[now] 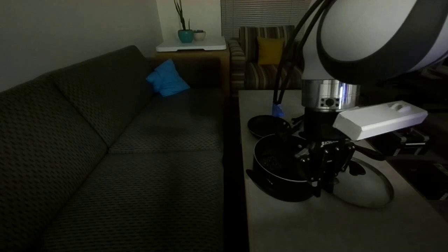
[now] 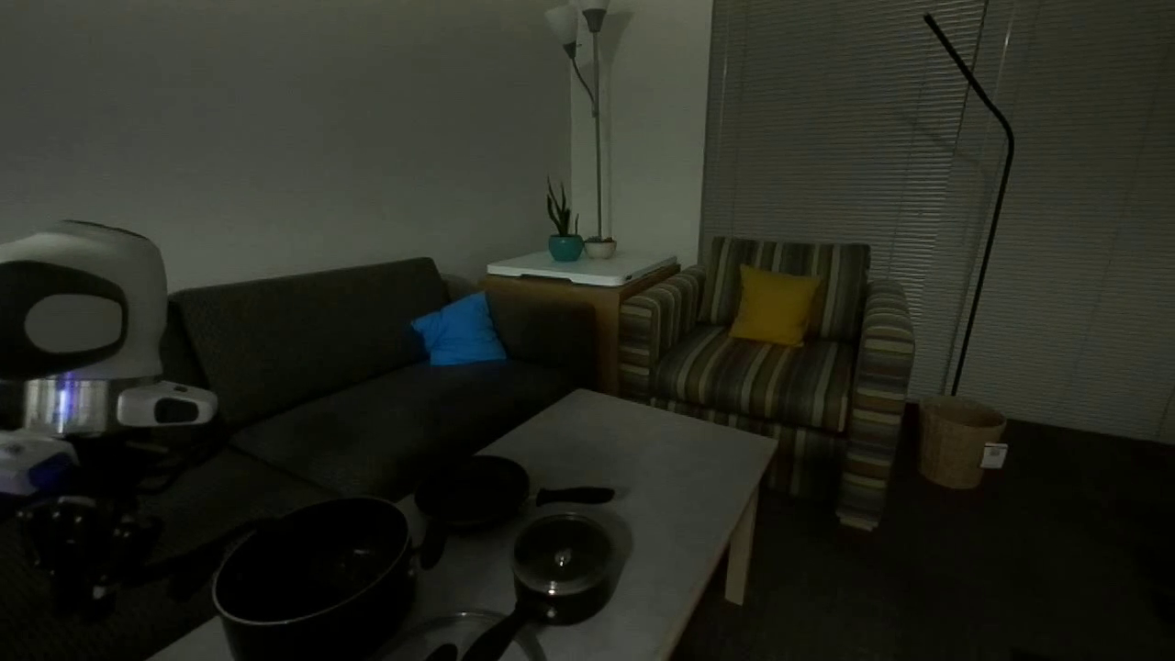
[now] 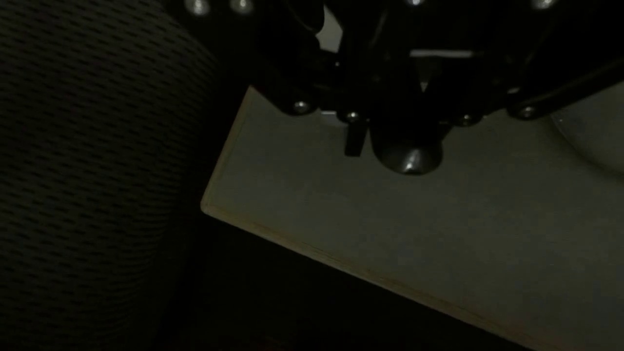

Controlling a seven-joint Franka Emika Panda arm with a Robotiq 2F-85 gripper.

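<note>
A deep black pot (image 1: 280,172) stands on the coffee table, and its open inside also shows in the second exterior view (image 2: 314,567). My gripper (image 1: 323,184) is at the pot's near right side, pointing down. In the wrist view a dark handle with a rounded, shiny end (image 3: 409,159) sticks out between the fingers, and my gripper is shut on it. From the second exterior view, a dark handle (image 2: 182,564) runs from the pot towards my gripper (image 2: 94,584).
A glass lid (image 1: 365,187) lies right of the pot. Behind are a black frying pan (image 2: 474,491) and a small lidded saucepan (image 2: 564,556).
</note>
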